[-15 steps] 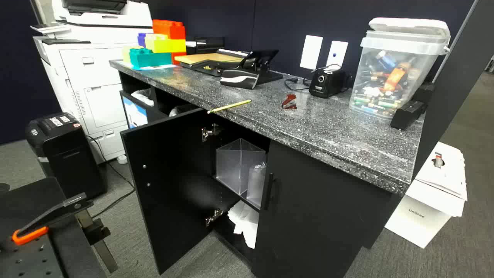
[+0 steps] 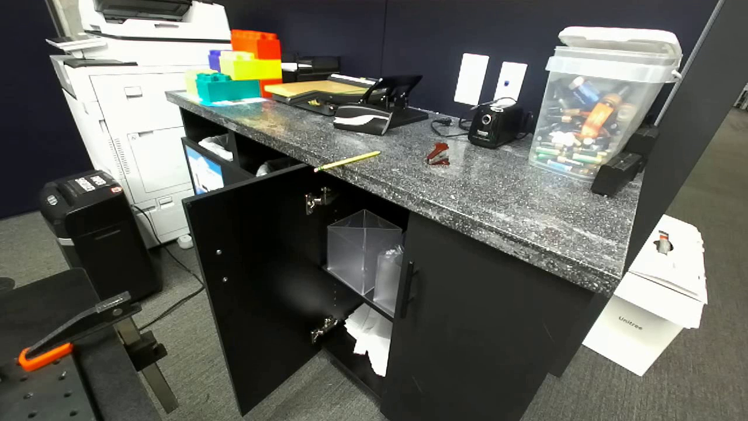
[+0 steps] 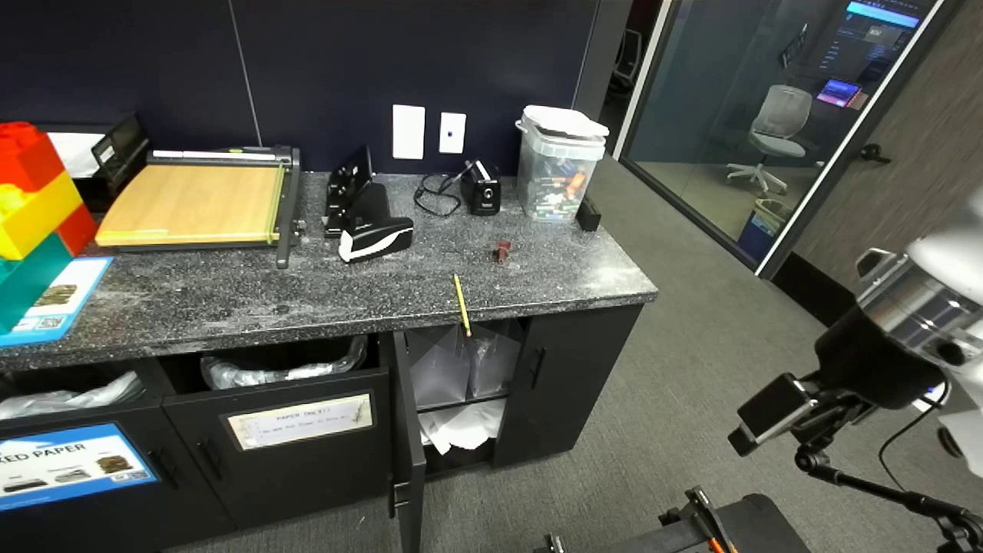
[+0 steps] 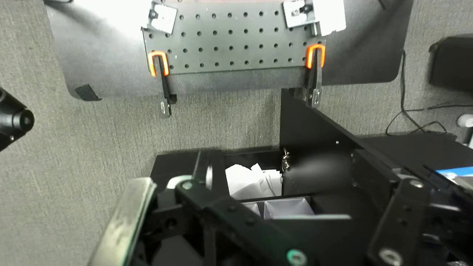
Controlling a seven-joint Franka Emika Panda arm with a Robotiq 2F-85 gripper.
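My gripper stands open at the bottom of the wrist view, with nothing seen held between its fingers. Part of the arm (image 3: 921,286) shows at the right in exterior view 2, well away from the counter. A yellow pencil (image 2: 347,161) lies by the counter's front edge, one end reaching the edge. Behind it sits a dark red staple remover (image 2: 438,154). Below, a black cabinet door (image 2: 259,280) is swung wide. Inside are clear plastic holders (image 2: 361,249) on a shelf and white paper (image 2: 370,337) underneath.
The grey speckled counter (image 2: 519,210) is bare at its front right. Along its back stand a stapler (image 3: 378,240), a black pencil sharpener (image 3: 481,189), a tub of batteries and a paper cutter (image 3: 193,203). Large toy blocks (image 3: 32,203) stand at the left.
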